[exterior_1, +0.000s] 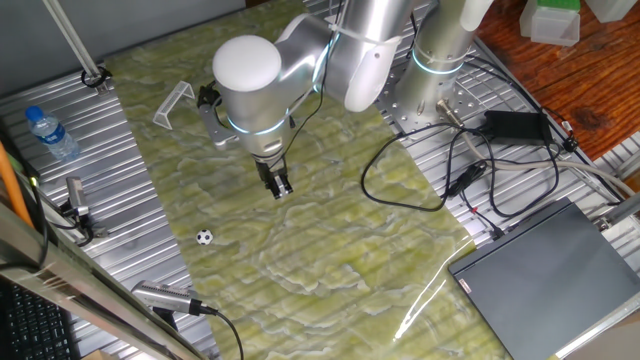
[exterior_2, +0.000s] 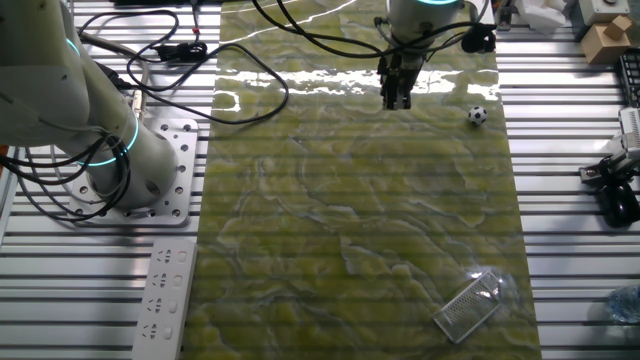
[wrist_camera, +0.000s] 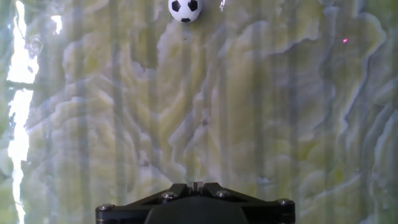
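A small black-and-white soccer ball (exterior_1: 204, 237) rests on the green marbled mat (exterior_1: 330, 270), close to its left edge. The wrist view has the ball (wrist_camera: 185, 9) at the top, cut off by the frame edge and well ahead of the fingers. My gripper (exterior_1: 283, 192) points down over the mat, up and to the right of the ball in exterior view 1. In the wrist view the gripper looks shut, its fingers together and nothing visible between them. A small, clear toy goal sits on the mat, far from the gripper.
A black cable loop (exterior_1: 405, 205) reaches over the mat's right edge near the arm's base. The closed laptop (exterior_1: 550, 280) overlaps the lower right side. A water bottle (exterior_1: 52, 134) and a silver camera (exterior_1: 165, 297) stand off the mat. The mat's middle is clear.
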